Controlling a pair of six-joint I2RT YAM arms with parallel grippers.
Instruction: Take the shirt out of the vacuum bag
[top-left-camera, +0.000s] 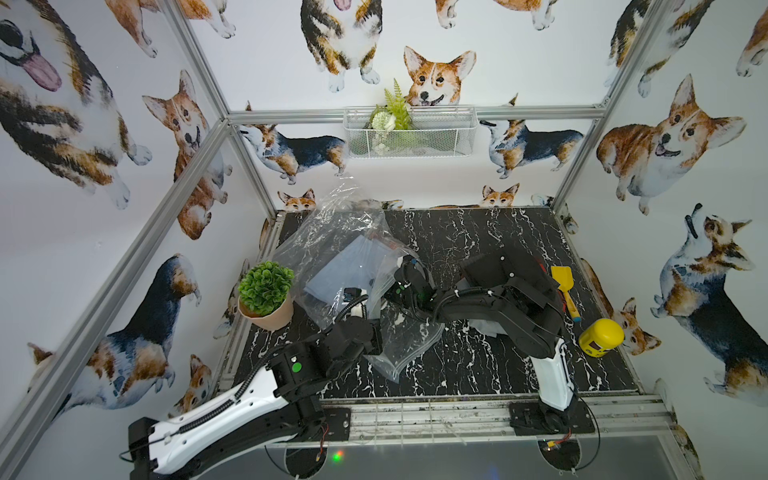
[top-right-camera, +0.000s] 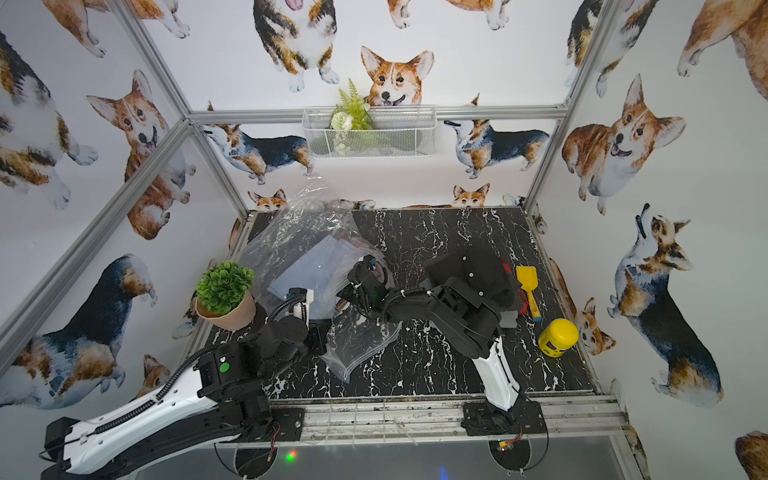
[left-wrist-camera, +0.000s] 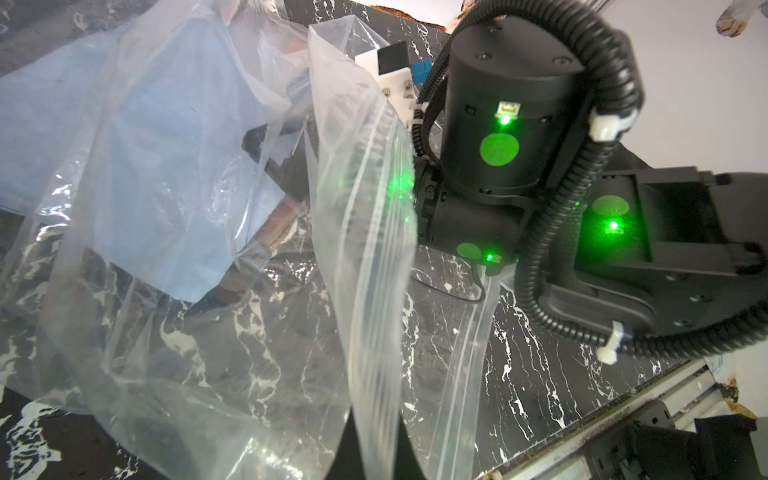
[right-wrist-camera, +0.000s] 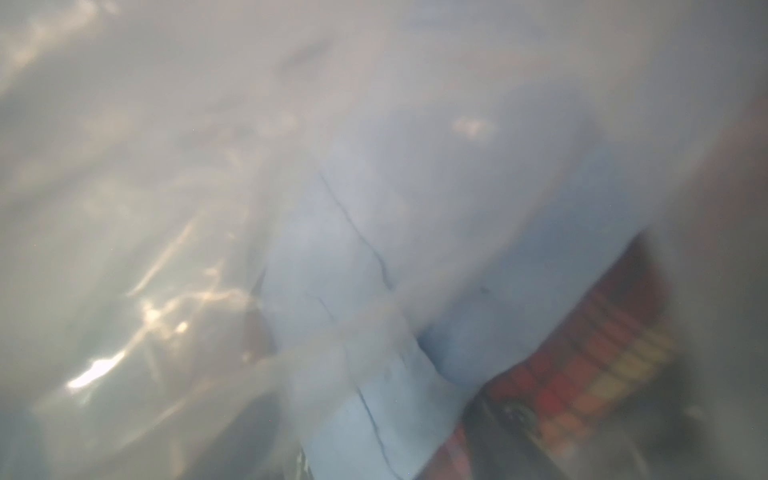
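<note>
A clear bag (top-left-camera: 312, 232) holding a folded light-blue shirt (top-left-camera: 340, 268) lies on the table's left half. In the left wrist view, my left gripper is shut at the bottom edge on the bag's zip edge, which rises from between its fingers. My right gripper reaches from the right inside the bag to the shirt, seen hazily through plastic; whether it is open or shut is unclear. The right wrist view is blurred by plastic, with the blue shirt (right-wrist-camera: 344, 400) and red plaid fabric (right-wrist-camera: 576, 360) showing.
A potted plant (top-left-camera: 272, 316) stands left of the bag. Dark bundles, a yellow spatula (top-left-camera: 562, 280) and a yellow tub (top-left-camera: 600, 337) are at the right. The table's back middle (top-left-camera: 472, 224) is clear. A wire basket (top-left-camera: 440, 136) hangs on the back wall.
</note>
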